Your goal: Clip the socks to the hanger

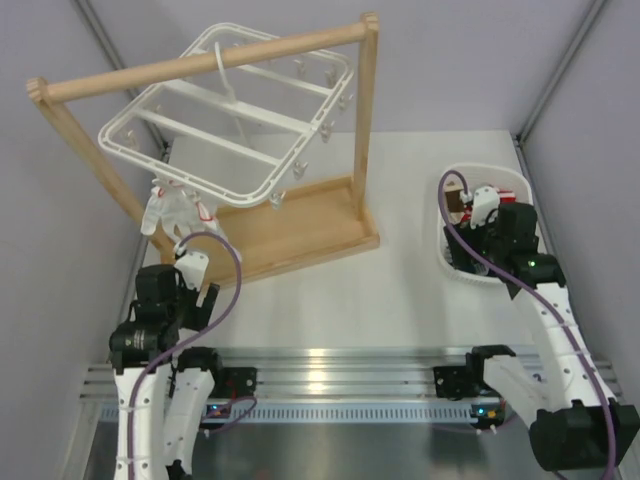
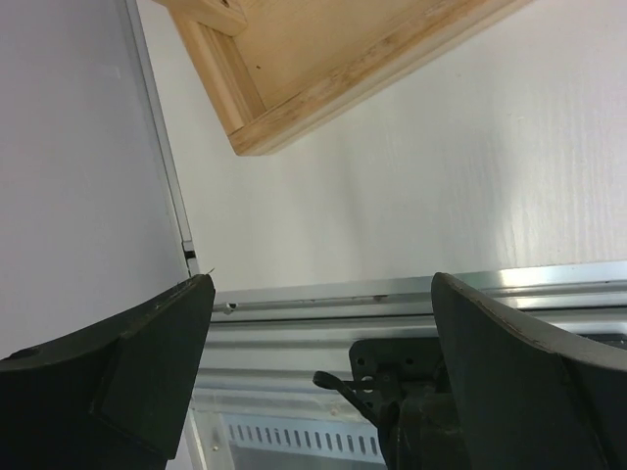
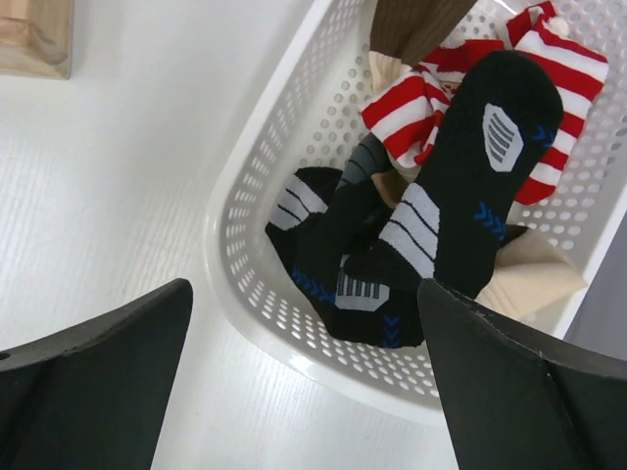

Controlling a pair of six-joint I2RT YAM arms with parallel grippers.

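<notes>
Several socks lie in the white basket (image 3: 240, 186): black ones (image 3: 470, 186) with grey stripes and blue marks, a red-and-white striped one (image 3: 407, 117), plus brown and beige ones. My right gripper stands open above the basket's near side, nothing between its fingers. The white hanger (image 1: 230, 95) is a rounded rectangular frame with clips (image 1: 327, 130) along its rim, hung from a wooden rack. White gloves with red trim (image 1: 180, 210) hang at its left end. Low in front of the rack, my left gripper is open and empty.
The wooden rack (image 1: 220, 60) has a flat base (image 1: 300, 225) on the left half of the table. White table surface (image 1: 380, 290) is clear between rack and basket. Grey walls (image 1: 50, 200) close in both sides, and metal rails (image 1: 340, 365) run along the front.
</notes>
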